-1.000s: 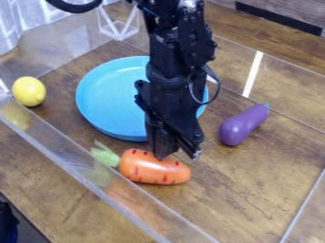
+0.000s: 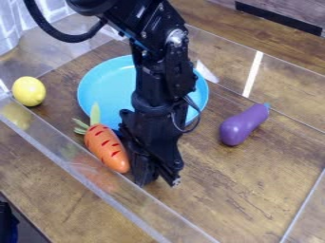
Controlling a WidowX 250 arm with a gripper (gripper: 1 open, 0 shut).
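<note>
The black gripper (image 2: 143,161) hangs low in the middle of the camera view, just right of an orange carrot (image 2: 105,146) with a pale green top. The carrot lies tilted along the clear barrier, close against the gripper's left side. The fingertips are dark and partly hidden, so whether anything is between them cannot be seen. A blue plate (image 2: 95,85) lies behind the arm, partly covered by it.
A yellow lemon (image 2: 29,91) sits at the left. A purple eggplant (image 2: 242,124) lies to the right on the wooden table (image 2: 254,190). A clear barrier runs diagonally across the lower left. The right foreground is clear.
Since a second ago the gripper has moved lower, and the carrot has shifted left and swung from crosswise to pointing toward the viewer.
</note>
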